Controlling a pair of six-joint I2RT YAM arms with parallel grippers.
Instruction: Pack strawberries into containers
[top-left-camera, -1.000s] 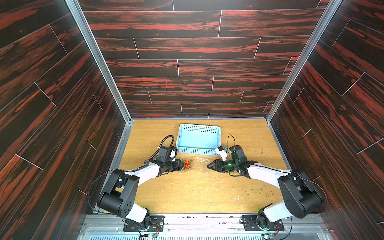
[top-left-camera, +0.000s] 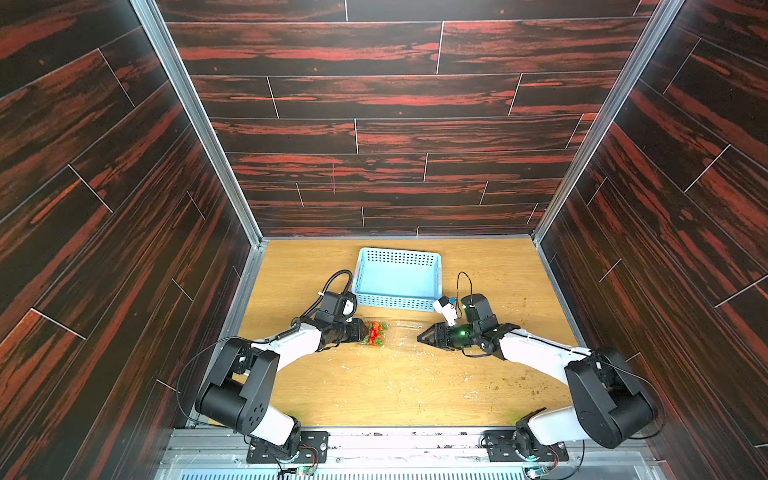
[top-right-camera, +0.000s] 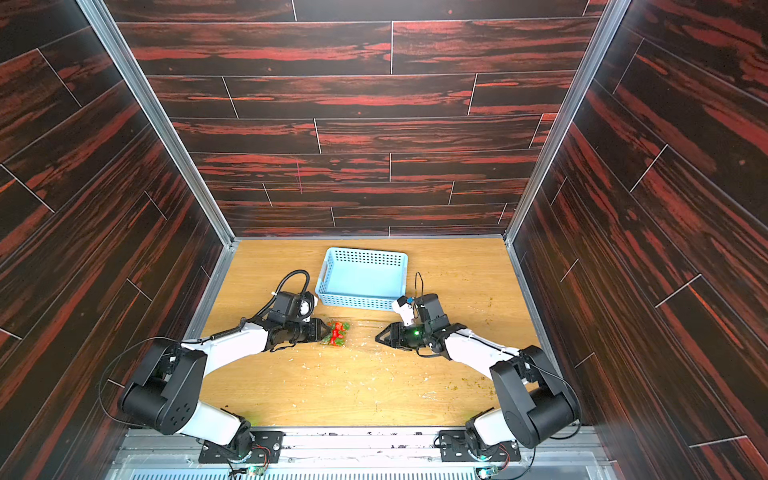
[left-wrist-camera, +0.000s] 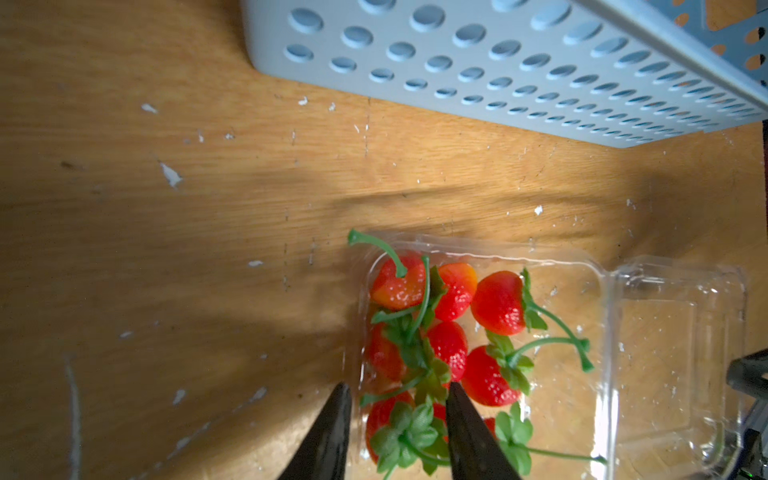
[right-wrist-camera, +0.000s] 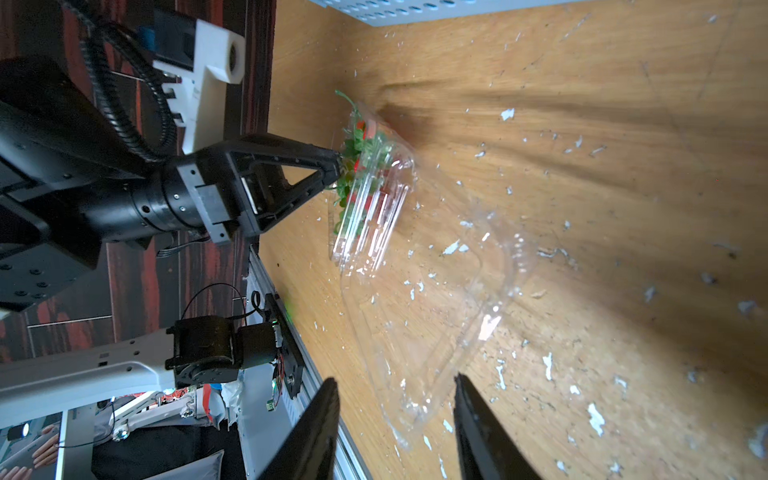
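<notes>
Several red strawberries (left-wrist-camera: 498, 302) with green leaves and stems lie in one half of a clear hinged container (left-wrist-camera: 572, 260) on the table. One stem pokes over its rim. The empty clear lid (right-wrist-camera: 424, 320) lies opened out to the right, towards my right gripper. My left gripper stands open at the filled half's left side, its fingertips seen over the container wall and the fruit; contact cannot be told. At the lid's outer end my right gripper has its fingers apart, with the lid's near corner showing just beyond them and nothing visibly gripped.
A light blue perforated basket (top-left-camera: 397, 302), empty, stands just behind the container. Small white flecks are scattered over the wooden table (top-left-camera: 400, 392), whose front part is otherwise clear.
The strawberries and container have shifted slightly towards the table's front. My right gripper has moved a little right and forward; the left gripper has hardly moved.
</notes>
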